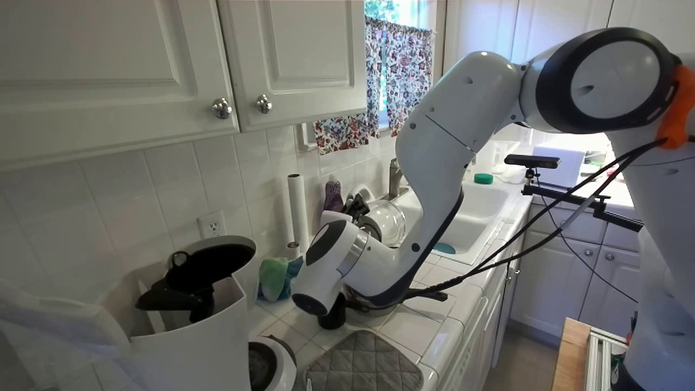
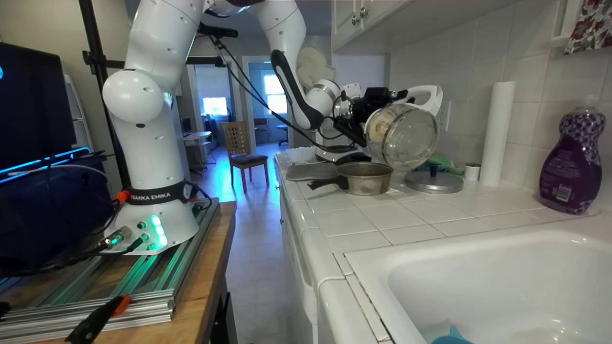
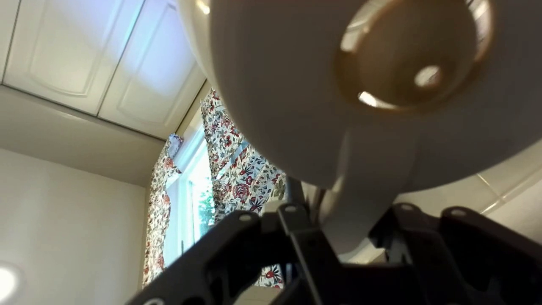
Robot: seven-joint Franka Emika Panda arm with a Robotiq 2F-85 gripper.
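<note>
In exterior view 2 a round clear glass carafe [image 2: 410,137] with a white handle [image 2: 429,98] is held tilted on its side above the counter. My gripper [image 2: 401,96] is at the handle's end. Up close in the wrist view, the gripper is shut on the pale handle [image 3: 358,203], with the blurred carafe body filling the upper right. Below the carafe sits a metal saucepan [image 2: 367,178] with a black handle. Exterior view 1 shows the glass [image 1: 392,225] behind my arm; the fingers are hidden there.
A silver lid [image 2: 434,181], a paper roll [image 2: 497,134] and a purple soap bottle [image 2: 572,160] stand along the wall. A black cup [image 1: 333,314] is beneath my wrist, near a grey quilted mat [image 1: 363,361]. The sink [image 2: 487,275] lies beyond bare counter tiles.
</note>
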